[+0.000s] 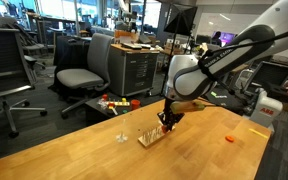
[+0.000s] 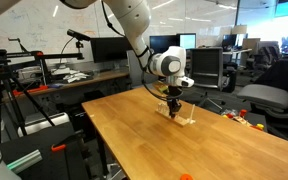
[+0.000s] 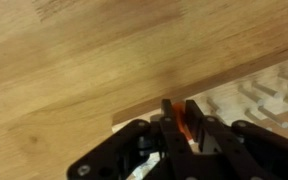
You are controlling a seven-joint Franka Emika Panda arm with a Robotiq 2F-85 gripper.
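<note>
A pale wooden board with a row of upright pegs point(image 1: 151, 138) rests on the wooden table; in the wrist view the board point(image 3: 221, 92) runs diagonally, with several pegs to the right. My gripper is shut on a small orange-red piece point(image 3: 183, 123), of which only a narrow strip shows between the dark fingers. Seen from outside, the gripper point(image 1: 168, 121) is at the board's right end, low over it. Whether the piece touches the board cannot be made out.
A small red-orange item point(image 1: 230, 138) lies to the right on the table, and small white items point(image 1: 122, 137) sit left of the board. Several coloured objects point(image 1: 114, 105) sit on a low black table beyond the far edge. The table's near left is bare.
</note>
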